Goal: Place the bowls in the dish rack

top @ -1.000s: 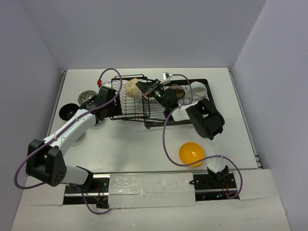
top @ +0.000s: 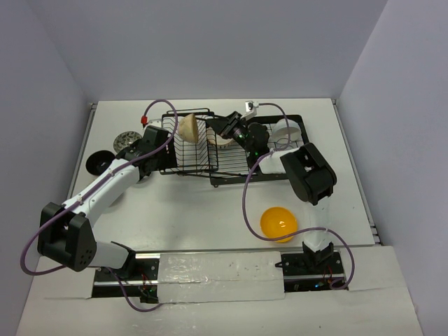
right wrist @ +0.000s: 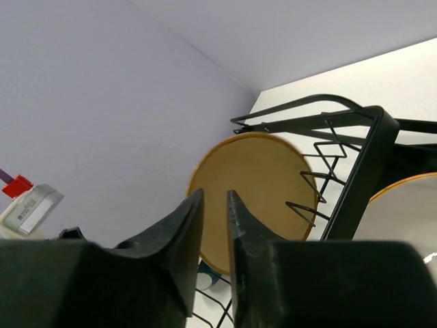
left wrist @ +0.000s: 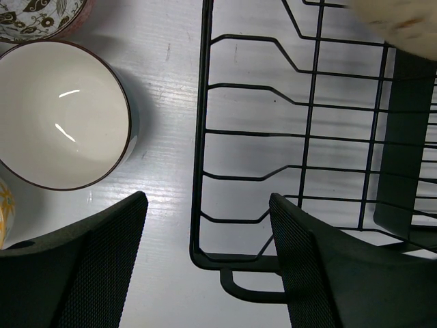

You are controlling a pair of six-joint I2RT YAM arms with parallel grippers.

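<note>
In the top view a tan bowl [top: 187,129] stands tilted on edge in the left section of the black dish rack [top: 187,168]. My right gripper has its fingers slightly apart, with a narrow gap between the tips. The tan bowl [right wrist: 256,184] shows beyond them, clear of the fingers. My left gripper is wide open near the rack's left side, nothing between its fingers. To its left, a white bowl with a dark rim [left wrist: 61,116] rests upright on the table.
A patterned bowl [top: 127,141] and a dark bowl [top: 100,162] are at the left. An orange bowl [top: 278,224] sits front right. White dishes [top: 287,130] occupy the rack's right end. The middle front of the table is free.
My right gripper has moved back to the right, away from the tan bowl. That bowl has turned more onto its edge and sits slightly farther left. My left arm has stayed put.
</note>
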